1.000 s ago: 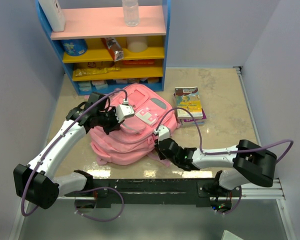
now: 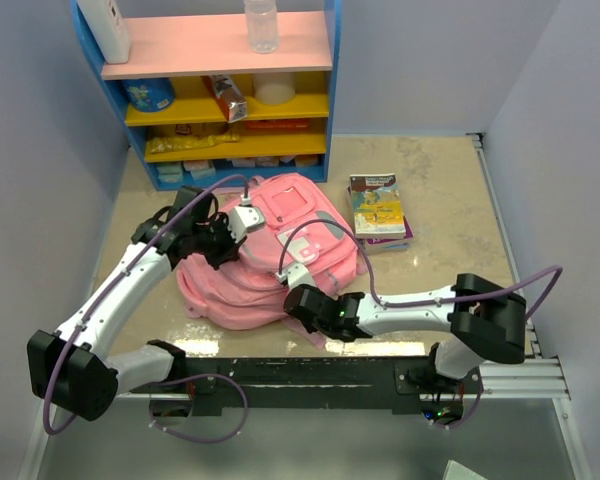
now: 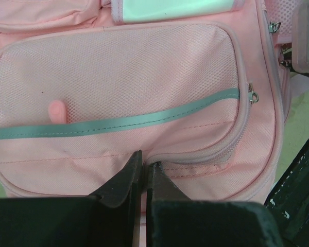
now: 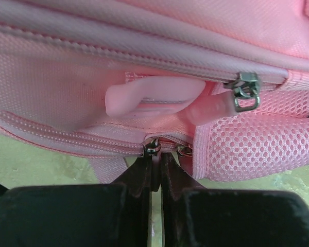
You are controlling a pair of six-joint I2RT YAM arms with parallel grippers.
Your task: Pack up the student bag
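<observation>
A pink bag (image 2: 285, 205) lies on the table, its mesh front pocket (image 3: 144, 67) with a green stripe facing up in the left wrist view. My left gripper is shut on a pinched fold of that pocket's fabric, below the stripe. At the bag's near side, my right gripper is shut on a small metal zipper pull on the lower zipper (image 4: 67, 139). A second zipper pull (image 4: 244, 92) with a pink rubber tab hangs just above it. Part of the bag is covered by both arms in the top view.
Books (image 2: 377, 207) are stacked to the right of the bag. Behind it stands a blue shelf unit (image 2: 333, 100) holding a clear bottle (image 2: 262, 25), a snack bag (image 2: 226, 97) and other goods. Bare table (image 2: 445, 220) lies at the right.
My right gripper has moved left along the bag's near edge, and the bag has shifted and bulged a little there. The left gripper has stayed almost in place.
</observation>
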